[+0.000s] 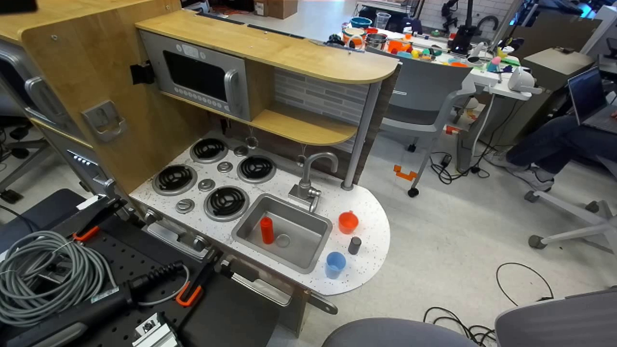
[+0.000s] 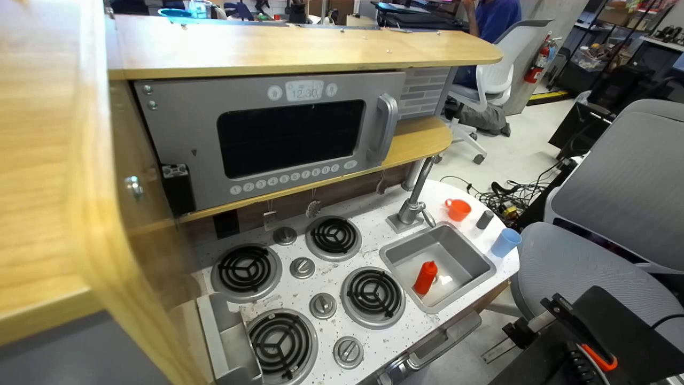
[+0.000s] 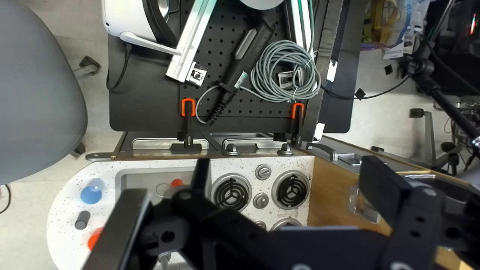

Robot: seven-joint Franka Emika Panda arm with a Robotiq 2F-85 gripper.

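My gripper hangs over the toy kitchen in the wrist view, its dark fingers (image 3: 380, 182) spread wide, so it is open. Only the stove and counter far below show between them. In the sink (image 1: 309, 254) stands a red bottle (image 1: 267, 230), seen as a slim bottle (image 2: 426, 277) in exterior view 2. On the rounded counter end are an orange cup (image 1: 348, 222), a small dark grey cylinder (image 1: 354, 246) and a blue cup (image 1: 335, 265). The gripper is outside both exterior views. Its left finger hides part of the sink and orange cup in the wrist view.
A tap (image 1: 312, 173) rises behind the sink. Several black burners (image 2: 372, 292) and grey knobs fill the stove side. A shelf (image 1: 312, 128) and a microwave (image 2: 288, 135) overhang the back. Clamps hold a black board (image 3: 148, 105) with coiled cable in front.
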